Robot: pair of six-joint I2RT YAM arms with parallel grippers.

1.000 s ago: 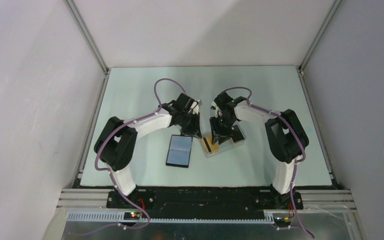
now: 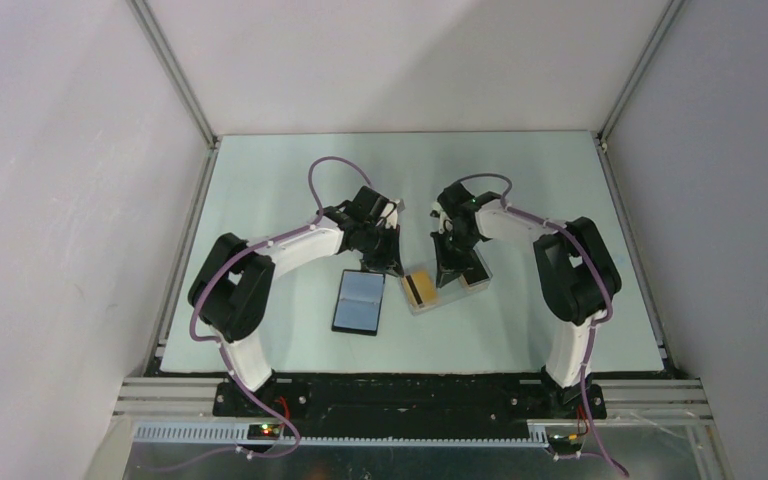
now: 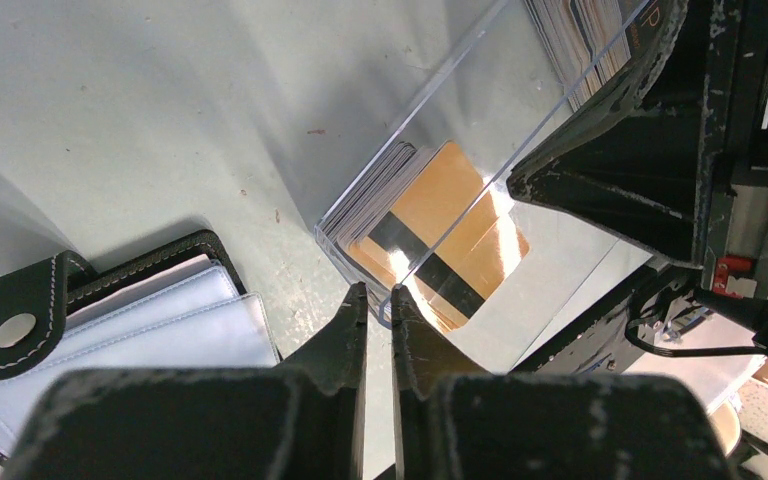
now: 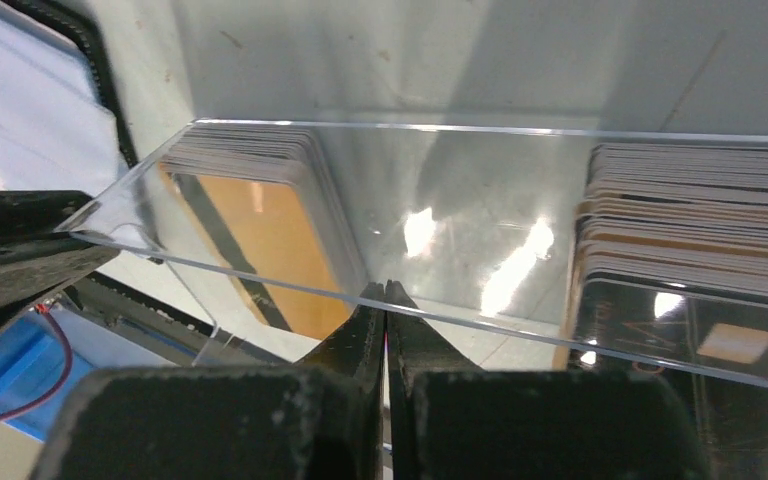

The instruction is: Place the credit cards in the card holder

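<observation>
A stack of gold credit cards (image 4: 270, 225) with a dark stripe stands tilted at the left end of a long clear box (image 2: 450, 296). Dark cards (image 2: 474, 270) fill the box's other end. At the left end wall, my left gripper is shut on the box's edge, a narrow gap between its fingers. My right gripper is shut with nothing between its fingertips, over the inside of the box, just right of the gold stack. The open card holder (image 2: 359, 302), black-edged with pale sleeves, lies left of the box.
The holder's snap strap (image 3: 22, 318) sticks out at its back edge. Bare table (image 2: 280, 330) lies left of the holder, with free room right of the box too. Both arms work close together above the box.
My right gripper has gone from open to shut and moved slightly right, away from the gold cards. Its fingers missed the gold cards at the box's left end and closed on nothing. The gold stack stays in the box. The left gripper, box and holder have not moved.
</observation>
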